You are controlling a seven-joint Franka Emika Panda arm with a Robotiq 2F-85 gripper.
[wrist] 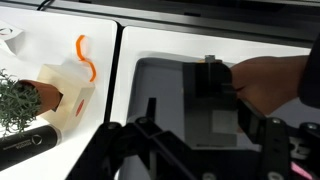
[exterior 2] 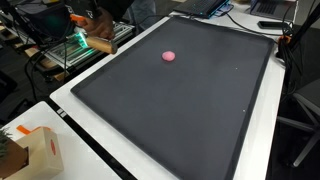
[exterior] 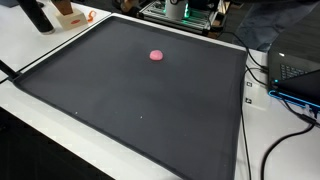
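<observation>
A dark block-like object with a pale grey lower face (wrist: 222, 122) appears between the fingers of my gripper in the wrist view. The fingers stand apart, with a gap between the left finger and the object. A person's hand (wrist: 268, 82) reaches in from the right and holds it. In exterior view 2 a hand (exterior 2: 104, 24) is beside a light brown piece (exterior 2: 101, 44) at the far left edge, near green-lit equipment beyond the table. A round pink object (exterior: 156, 55) lies on the dark grey mat (exterior: 135, 100), towards its far side.
A potted plant (wrist: 22, 100), a cream block (wrist: 72, 85) and an orange loop (wrist: 84, 55) stand left of the mat. A laptop (exterior: 295, 80) and cables (exterior: 275, 140) lie at the right. Most of the mat is bare.
</observation>
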